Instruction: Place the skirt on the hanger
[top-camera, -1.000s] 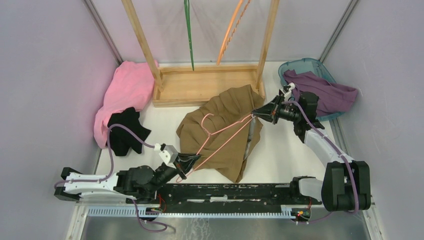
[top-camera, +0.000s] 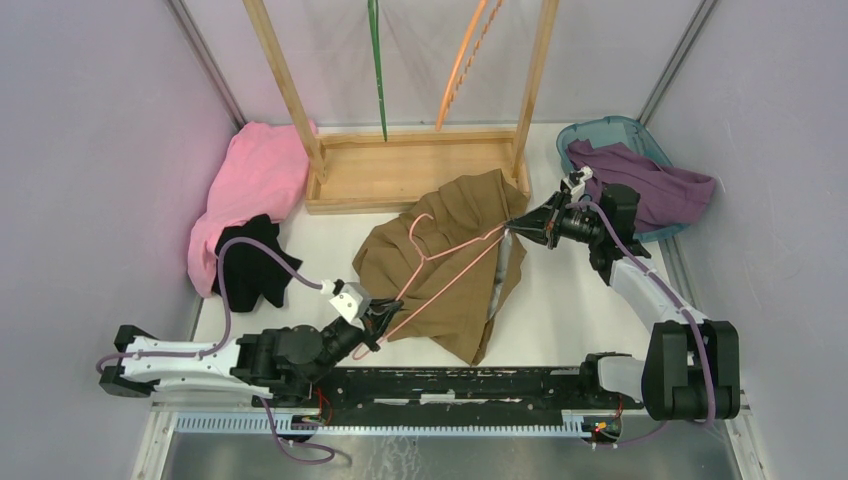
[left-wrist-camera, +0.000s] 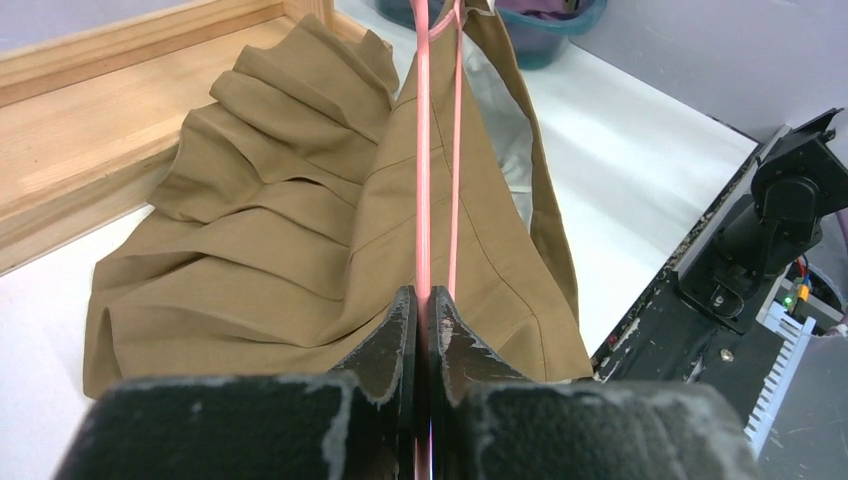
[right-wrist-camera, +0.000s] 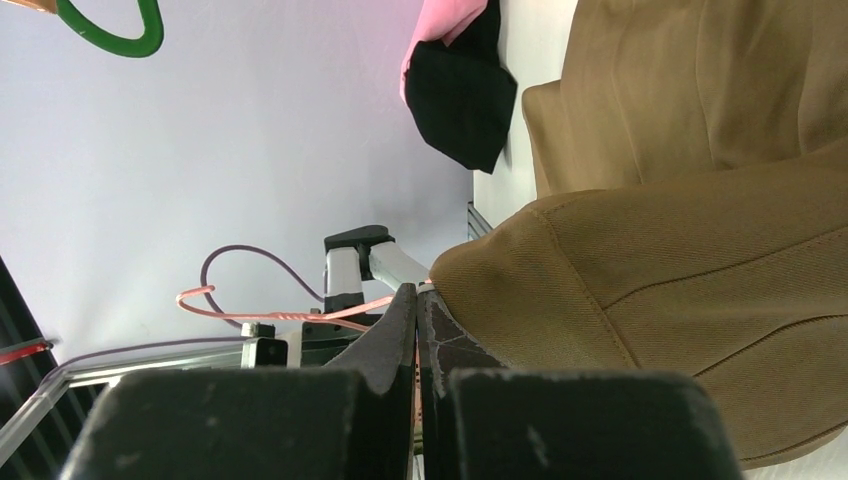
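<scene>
The brown skirt (top-camera: 440, 290) lies rumpled on the white table, its light lining showing on the right side. A pink hanger (top-camera: 420, 258) spans above it diagonally. My left gripper is shut on one side of the hanger at lower left. The hanger's far end reaches the skirt's raised edge at upper right, where my right gripper is shut at the fabric (right-wrist-camera: 640, 280); whether cloth is between its fingertips is hard to tell.
A wooden rack (top-camera: 400, 205) with green and orange hangers stands behind. Pink cloth (top-camera: 250, 170) and black cloth (top-camera: 250, 270) lie at the left; a teal basket (top-camera: 590, 130) with purple fabric is at the back right. Walls bound both sides.
My left gripper has shifted slightly right, and the hanger's hook has swung a little rightward and upward in the top view. The right arm is almost unchanged.
</scene>
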